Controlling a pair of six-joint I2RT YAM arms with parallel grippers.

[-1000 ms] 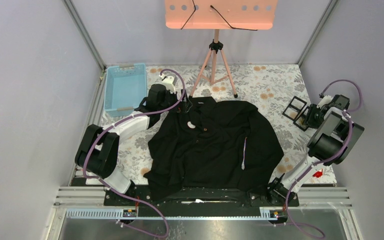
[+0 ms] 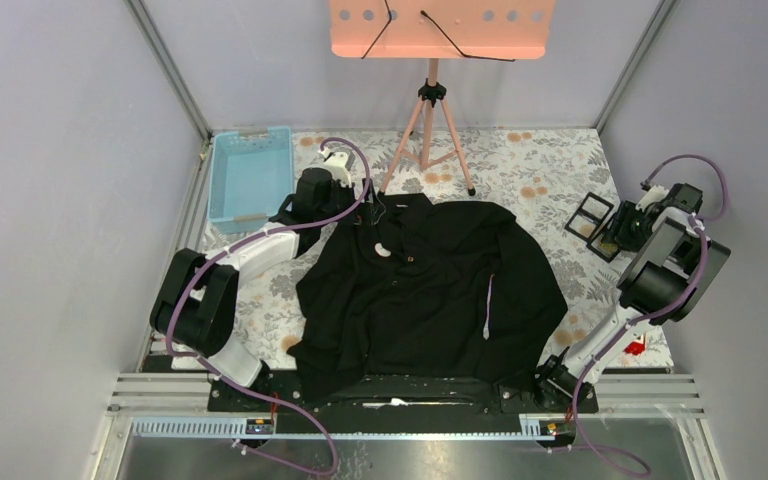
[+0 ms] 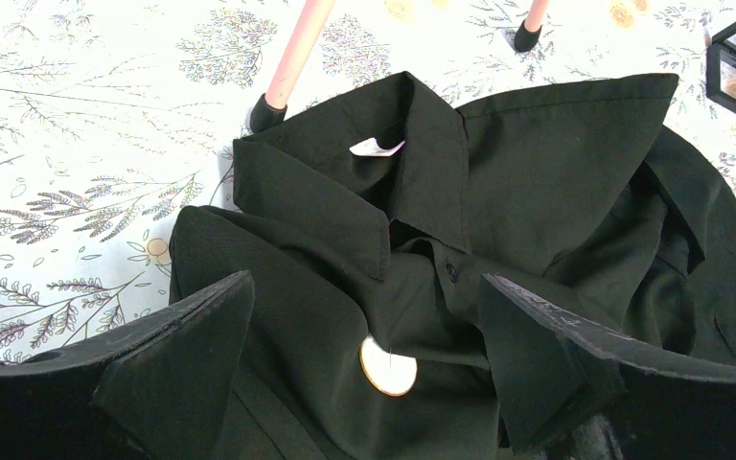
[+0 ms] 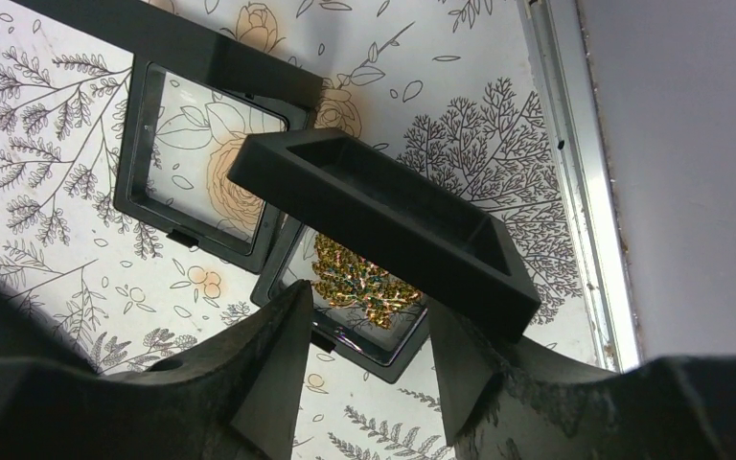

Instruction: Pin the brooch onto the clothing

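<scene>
The black clothing (image 2: 430, 310) lies spread over the table's middle. My left gripper hangs open over its upper left part, where a white round patch (image 3: 388, 369) shows among the folds. At the right, a glittery gold brooch (image 4: 364, 273) sits in a clear display box with a black frame (image 4: 383, 369). My right gripper stands open over it, a fingertip to either side of the brooch's lower part; whether they touch it I cannot tell.
A second framed box (image 4: 139, 144) lies beside the brooch's box. A blue basket (image 2: 250, 175) stands at back left, a pink stand (image 2: 430, 40) at back centre. The right wall is close to my right gripper. A small red object (image 2: 636, 347) lies at front right.
My right gripper has shifted slightly over the framed boxes in the top view. The left arm and the clothing have not moved.
</scene>
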